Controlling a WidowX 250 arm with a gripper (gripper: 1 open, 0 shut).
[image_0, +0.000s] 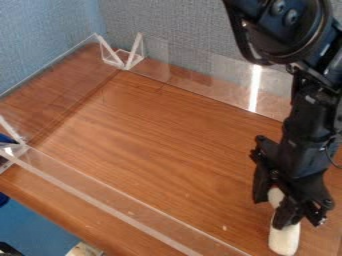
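Note:
My black gripper is at the right side of the wooden table, low over its surface and shut on a white elongated object. The lower end of that object shows below the fingers, and its upper part is mostly hidden by them.
Clear plastic edging with white corner brackets borders the table at the back and left. Grey textured walls stand behind. The middle and left of the tabletop are empty. A small dark blue item shows at the left edge.

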